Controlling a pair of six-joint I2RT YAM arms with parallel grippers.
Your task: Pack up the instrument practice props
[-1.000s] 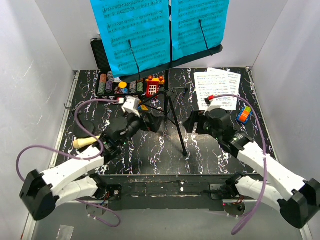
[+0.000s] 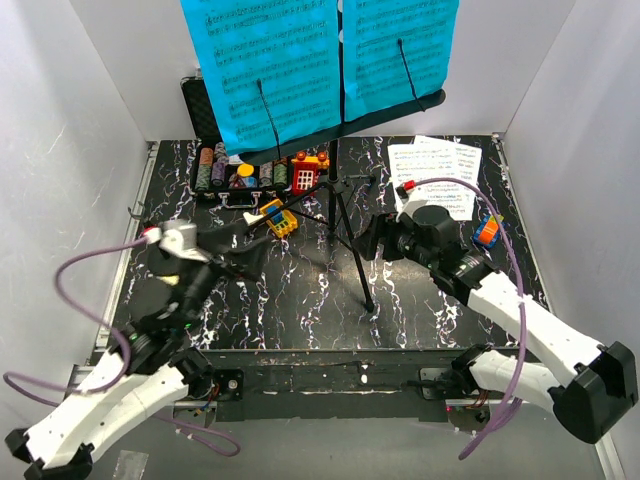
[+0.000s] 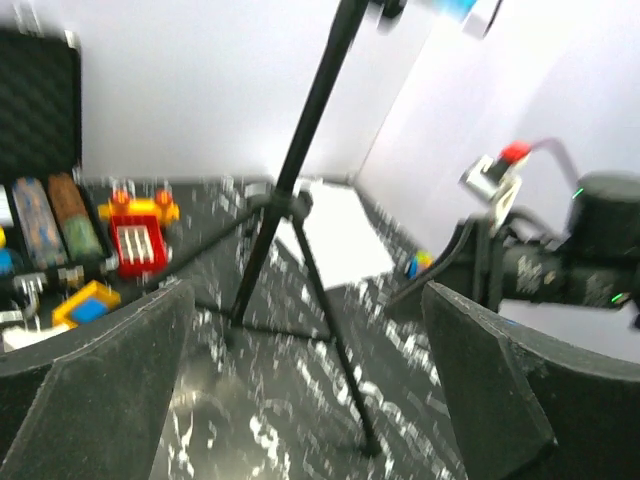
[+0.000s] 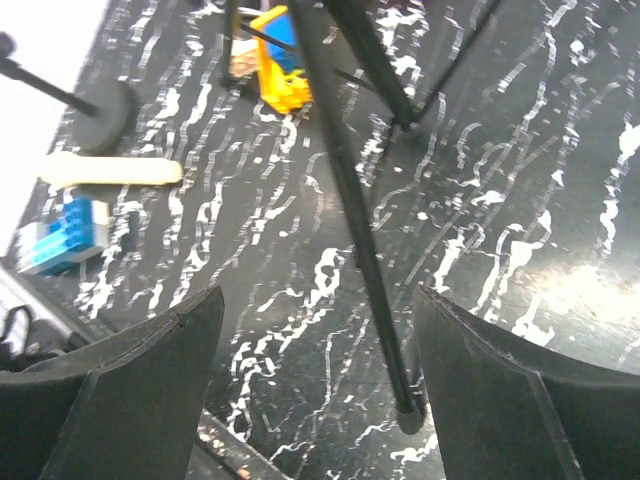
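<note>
A black tripod music stand (image 2: 357,265) holds cyan sheet music (image 2: 264,80) over the dark marble table. My left gripper (image 2: 245,258) is open, left of the stand's legs. My right gripper (image 2: 372,236) is open just right of the stand; in the right wrist view a leg runs down between and beyond its fingers, with no visible grip. Behind are a black case (image 2: 197,105) with chip stacks, a red toy (image 2: 305,176) and a yellow toy (image 2: 280,220). White sheets (image 2: 430,170) lie at back right, beside a colourful toy block (image 2: 486,233).
In the right wrist view a stick (image 4: 115,170), a round black base (image 4: 98,118) and a blue toy piece (image 4: 65,235) lie near the table edge. The front middle of the table is mostly clear; walls (image 2: 575,180) enclose it.
My left gripper has moved leftward, away from the stand's middle, and its arm is lower left. My right arm has shifted slightly. The stand is unchanged.
</note>
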